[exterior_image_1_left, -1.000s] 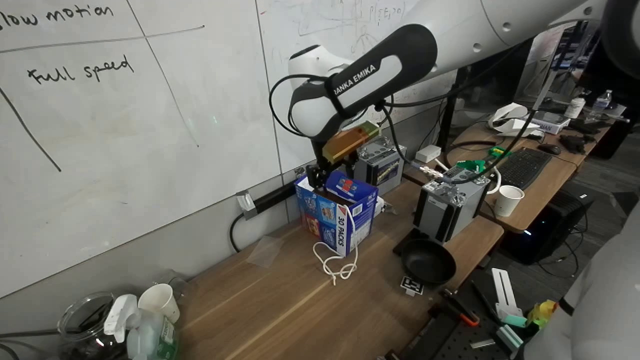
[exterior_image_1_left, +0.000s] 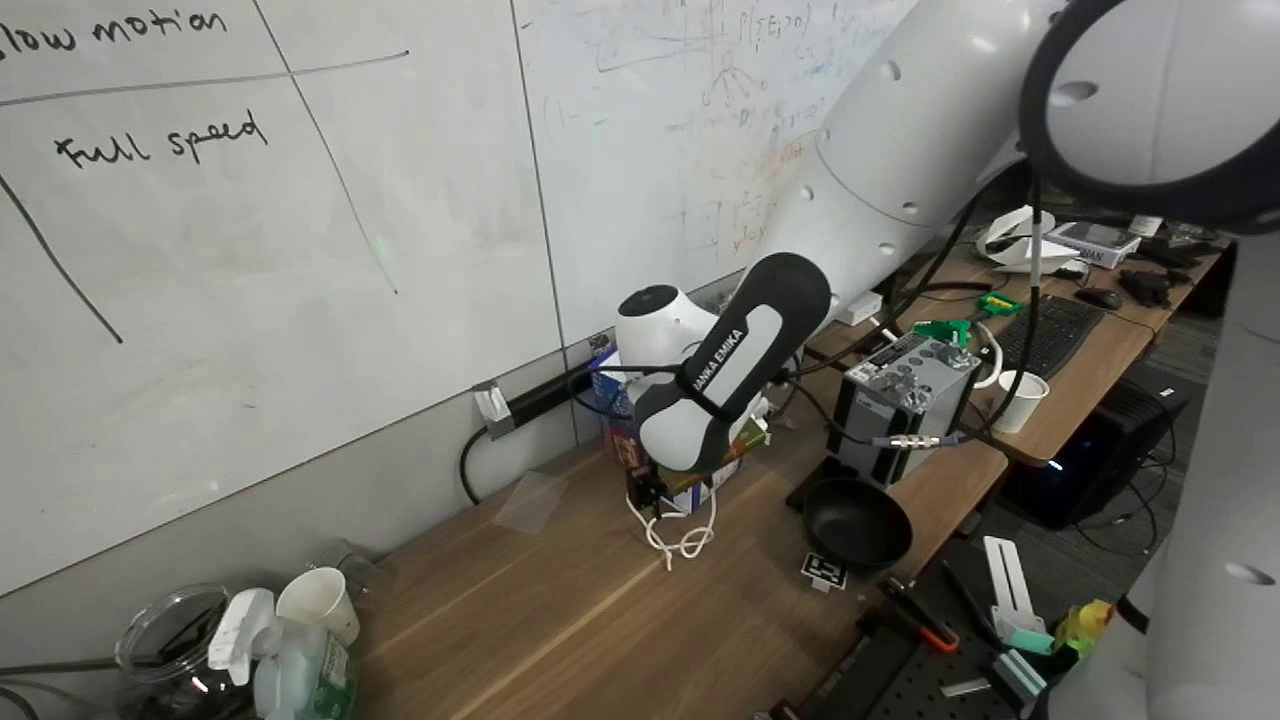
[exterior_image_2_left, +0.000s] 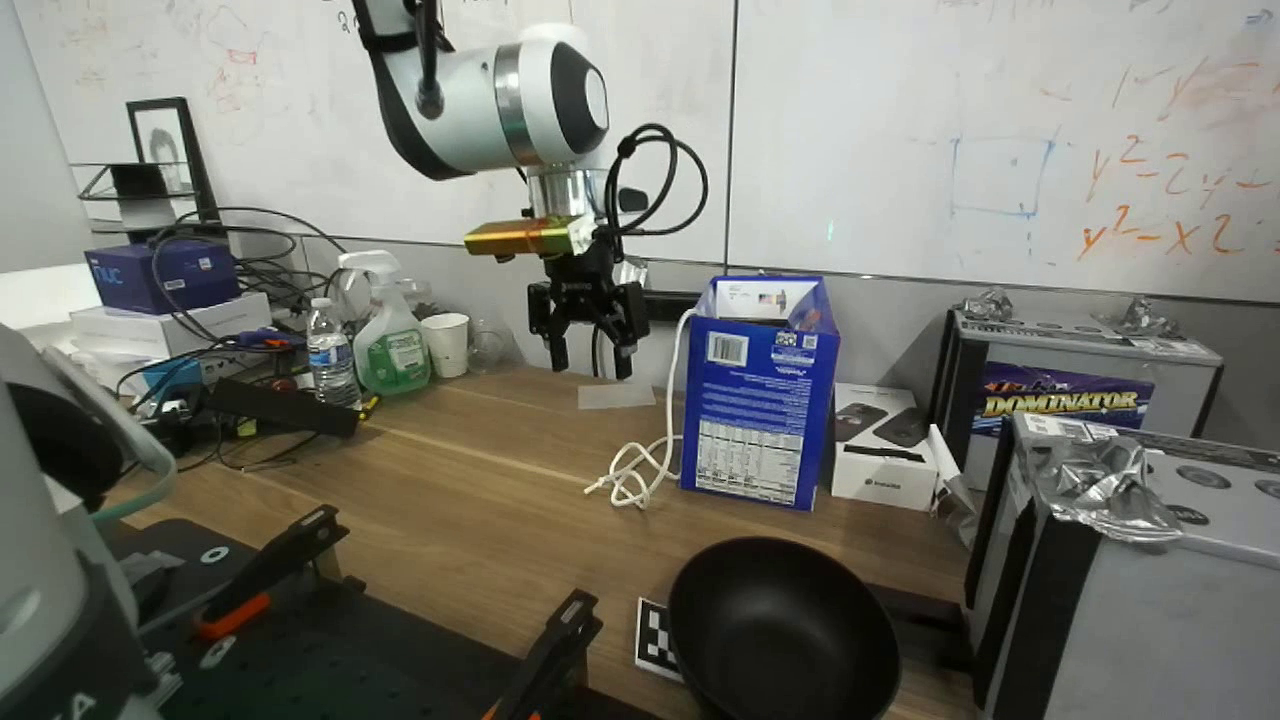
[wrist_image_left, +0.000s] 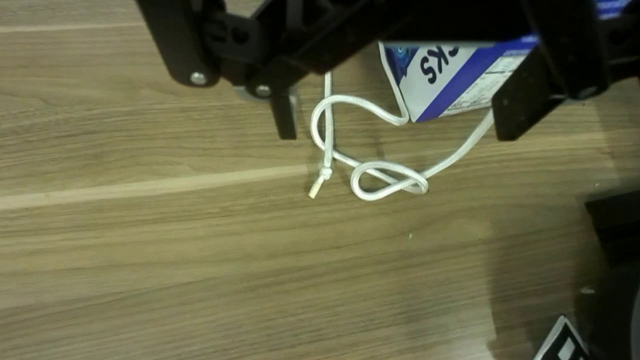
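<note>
My gripper (exterior_image_2_left: 590, 360) stands open in the air to the left of the blue box in exterior view 2, with nothing between its fingers. The blue snack box (exterior_image_2_left: 762, 402) is upright on the table with its top open. A white rope (wrist_image_left: 384, 174) hangs over the box's edge; its looped, knotted end lies on the wood in front. From the wrist view, that rope and a corner of the box (wrist_image_left: 447, 78) show below and between the two fingers. The arm hides much of the box in exterior view 1.
A black bowl (exterior_image_2_left: 786, 624) sits toward the front, beside a checkered marker (exterior_image_2_left: 655, 638). A white phone box (exterior_image_2_left: 885, 446) and grey metal units (exterior_image_2_left: 1128, 588) stand at the right. Spray bottle (exterior_image_2_left: 393, 336) and paper cup (exterior_image_2_left: 446, 344) are at the back left. The table's middle is bare.
My gripper was over the box's open top a second ago; it has come off to the front side of the box and lower. The box and rope look unmoved.
</note>
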